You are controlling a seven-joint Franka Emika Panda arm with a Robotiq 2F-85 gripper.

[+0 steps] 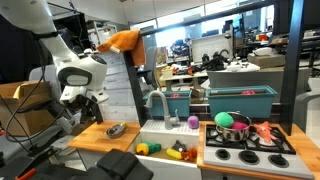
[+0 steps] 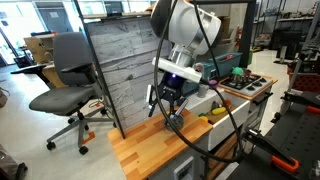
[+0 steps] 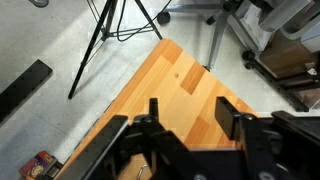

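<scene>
My gripper is open, and only bare wooden counter (image 3: 165, 85) shows between its fingers in the wrist view. In exterior view 1 the arm reaches over the left end of the counter, where the gripper (image 1: 72, 103) hangs above the surface. To its right a metal bowl or pan (image 1: 116, 130) rests on the wood. Exterior view 2 has the gripper (image 2: 153, 100) in front of the grey wall panel, with the metal bowl (image 2: 174, 122) close by and partly behind a cable.
A sink with a faucet (image 1: 155, 100) holds colourful items (image 1: 180, 152). Farther right, a pot (image 1: 232, 128) with a green and a pink thing stands on the stove (image 1: 250, 150). An orange cloth (image 1: 125, 41) hangs above. Free counter lies around the bowl.
</scene>
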